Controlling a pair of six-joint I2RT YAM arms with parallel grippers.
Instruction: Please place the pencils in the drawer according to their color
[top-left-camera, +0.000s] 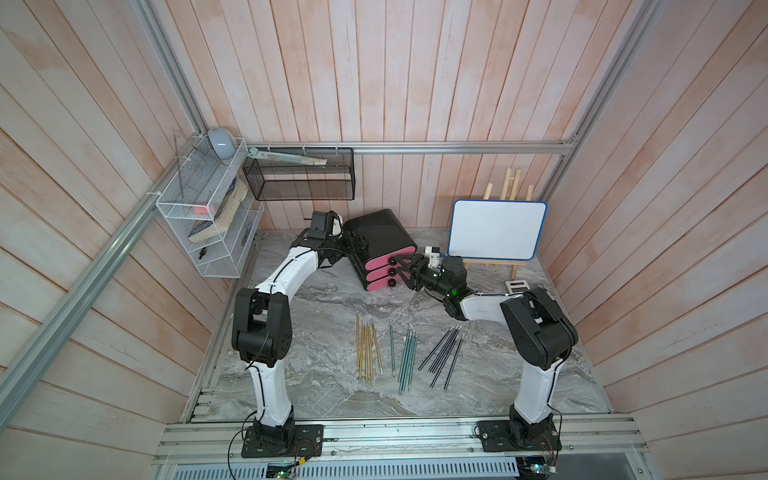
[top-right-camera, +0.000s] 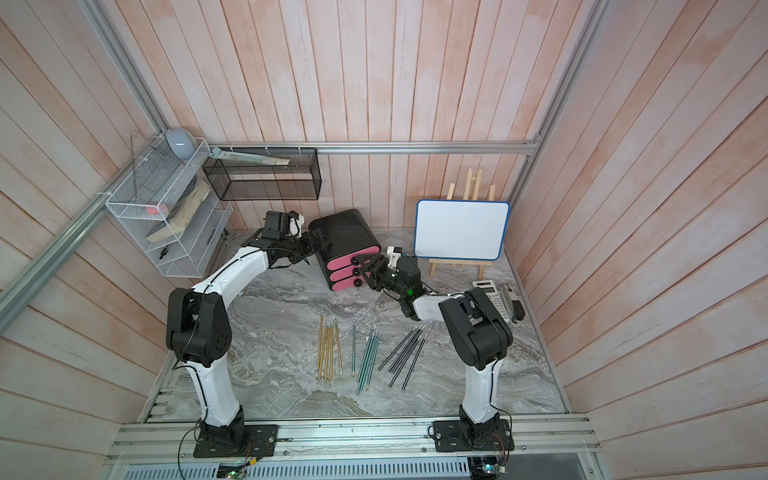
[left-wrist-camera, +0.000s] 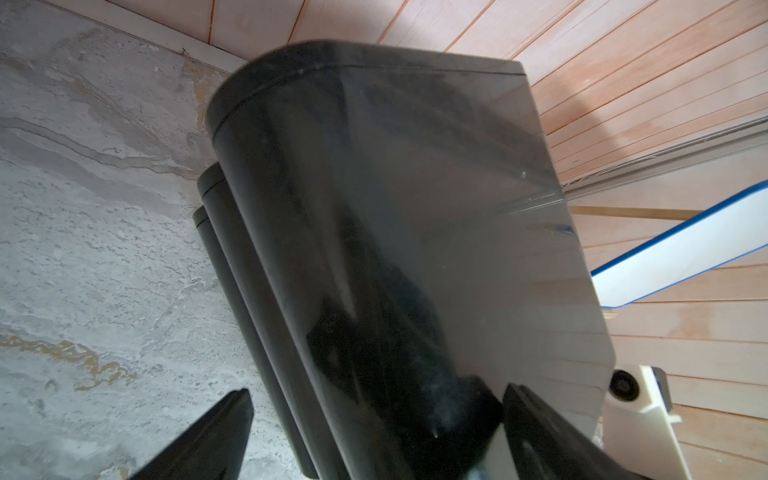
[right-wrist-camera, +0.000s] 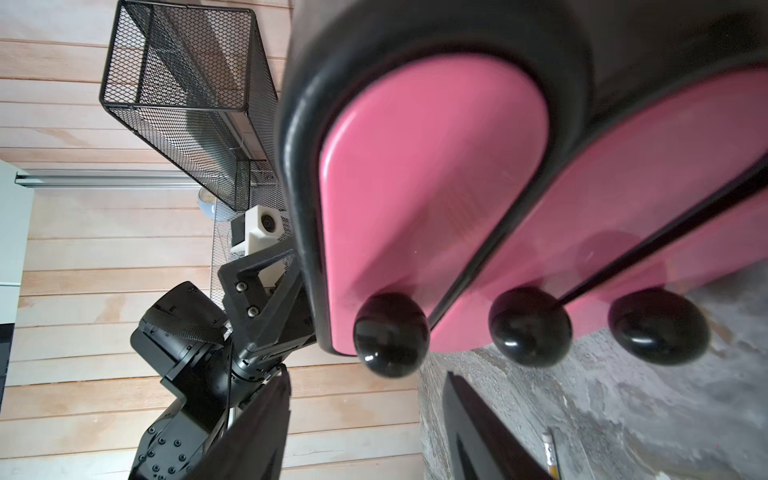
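Observation:
A black cabinet (top-left-camera: 380, 232) with three pink-fronted drawers, all closed, stands at the back. In the right wrist view, my open right gripper faces the top drawer's round black knob (right-wrist-camera: 392, 334). The knob lies ahead of the gap, and no grip on it shows. My left gripper has its fingers spread wide at the cabinet's left side and top; whether they touch it cannot be told. On the table lie yellow pencils (top-left-camera: 369, 352), green pencils (top-left-camera: 408, 361) and black pencils (top-left-camera: 442, 356), grouped by colour.
A whiteboard (top-left-camera: 497, 230) on an easel stands at the back right. White wire shelves (top-left-camera: 232, 240) and a black mesh basket (top-left-camera: 300, 190) are at the back left. Bare table lies between the cabinet and the pencils.

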